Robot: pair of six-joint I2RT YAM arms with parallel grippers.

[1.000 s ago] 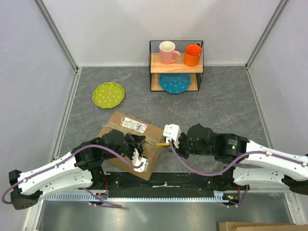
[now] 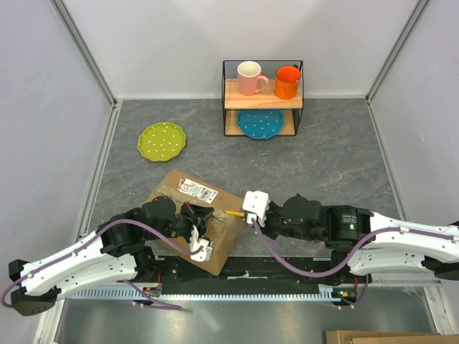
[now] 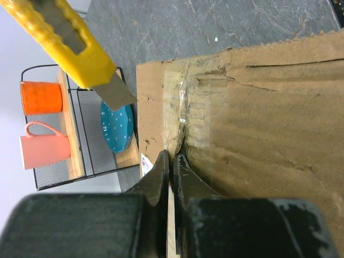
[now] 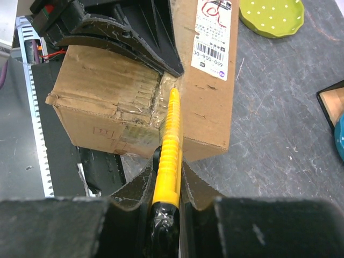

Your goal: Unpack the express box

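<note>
The brown taped cardboard box point(image 2: 222, 229) lies at the left front, turned at an angle, a white label point(image 4: 212, 40) on its top. My left gripper is shut at the seam, where wrinkled clear tape point(image 3: 188, 102) runs in between its fingertips. A yellow utility knife point(image 4: 171, 140) is clamped in my right gripper, pointing at the box's taped side. Its metal blade point(image 3: 114, 92) shows in the left wrist view, seemingly clear of the cardboard. How far the tape is cut cannot be made out.
At the back stands a wire rack point(image 2: 262, 104) with a pink mug point(image 2: 249, 77), an orange mug point(image 2: 287, 82) and a blue plate point(image 2: 260, 123). A green dotted plate point(image 2: 161, 141) lies behind the box. Table on the right is bare.
The box and my left gripper have shifted slightly toward the front and left. My right gripper has moved a little, bringing the knife slightly higher and left.
</note>
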